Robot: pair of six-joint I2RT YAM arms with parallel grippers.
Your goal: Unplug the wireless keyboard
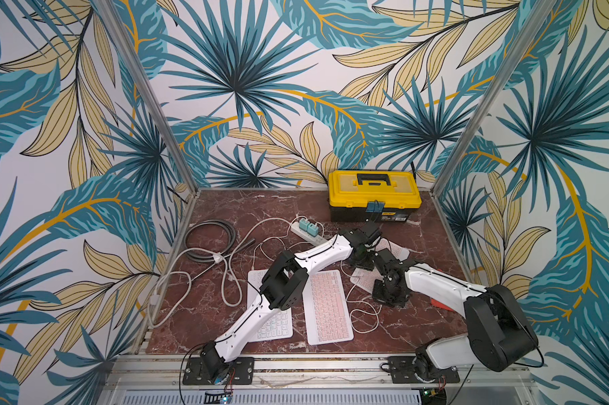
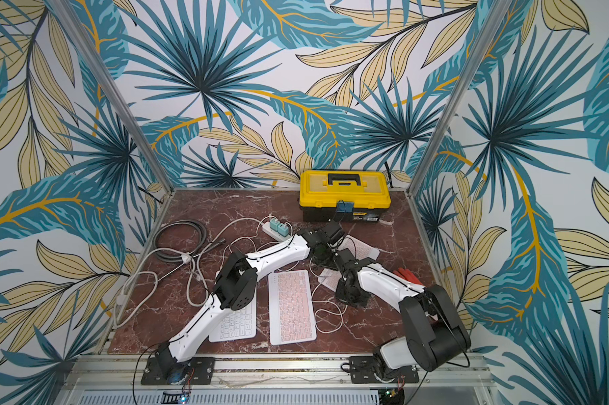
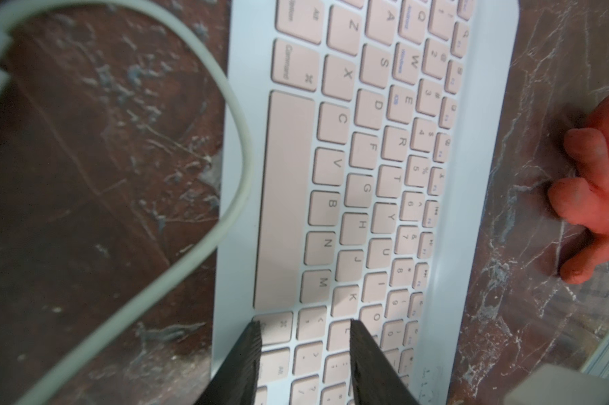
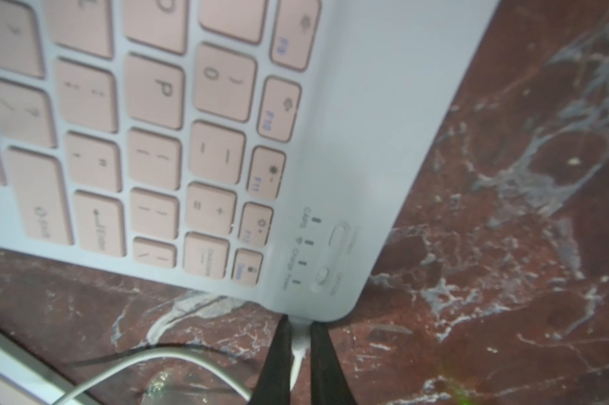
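A pink-keyed white keyboard (image 4: 156, 162) lies at the right of the table, with a white cable plug (image 4: 299, 330) at its edge. My right gripper is shut on that plug, where it meets the keyboard. My left gripper hangs over the pink keys of a keyboard (image 3: 284, 202), its fingers apart and empty. In the top views the two wrists are close together over that keyboard, which they partly hide.
Other keyboards (image 1: 328, 307) lie at the middle and front left. A power strip (image 1: 304, 233) and yellow toolbox (image 1: 374, 192) stand at the back; coiled cables (image 2: 176, 243) lie left, a red object (image 3: 598, 189) at the right.
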